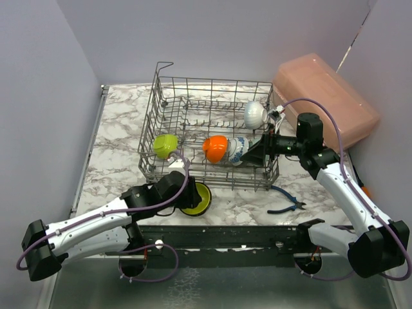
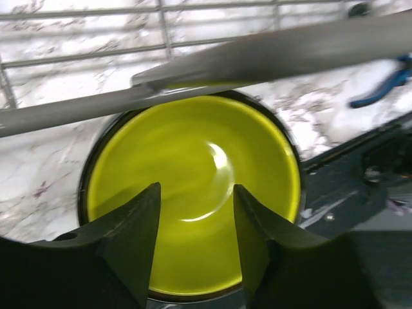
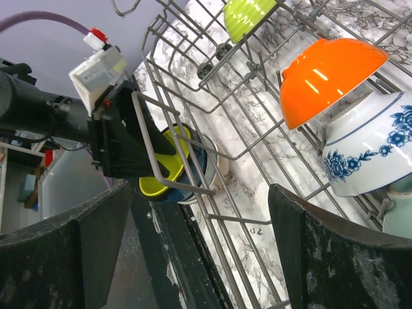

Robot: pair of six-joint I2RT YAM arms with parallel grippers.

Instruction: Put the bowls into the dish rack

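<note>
My left gripper is part open over a yellow-green bowl (image 2: 193,154) with a dark rim, lying outside the wire rack (image 1: 206,84) at its front; its fingers are apart over the bowl's interior. In the rack are a lime bowl (image 1: 164,143), an orange bowl (image 1: 215,148), a blue-floral bowl (image 3: 367,148) and a white bowl (image 1: 254,114). My right gripper is at the rack's front right beside the floral bowl, fingers apart, with rack wires and counter visible between them.
Pliers (image 1: 283,207) lie on the counter right of the green bowl. A pink plastic bin (image 1: 328,96) stands at the back right. Bare marble (image 1: 112,129) is free left of the rack.
</note>
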